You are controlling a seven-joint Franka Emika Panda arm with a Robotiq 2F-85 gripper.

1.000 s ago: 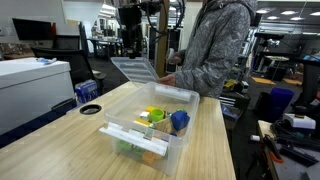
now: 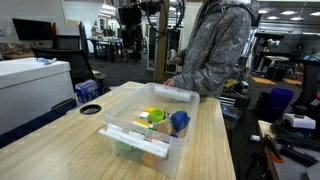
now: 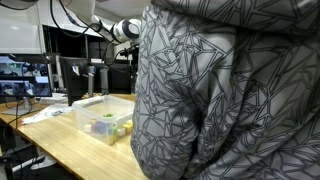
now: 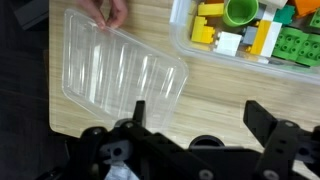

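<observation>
A clear plastic box (image 2: 125, 130) stands on the wooden table, holding colored blocks (image 2: 155, 118). The wrist view shows part of the box (image 4: 182, 30) at the upper right, with a green round piece (image 4: 240, 12) among yellow, white and orange blocks. A person's hand (image 4: 112, 12) holds a clear ribbed lid (image 4: 122, 75) at its upper edge, left of the box. My gripper is open, its black fingers (image 4: 135, 135) wide apart with no object between them. The lid's lower right corner reaches near the left finger; contact cannot be told.
A black ring-like object (image 2: 90, 109) lies on the table beside a blue item (image 2: 87, 92). A person in a patterned grey garment (image 2: 215, 50) stands behind the box and blocks much of exterior view 2. The table's left front is clear.
The lid in the person's hand, earlier seen tilted above the far side of the box, has turned and is now hard to make out in exterior view 1. The box stays put.
</observation>
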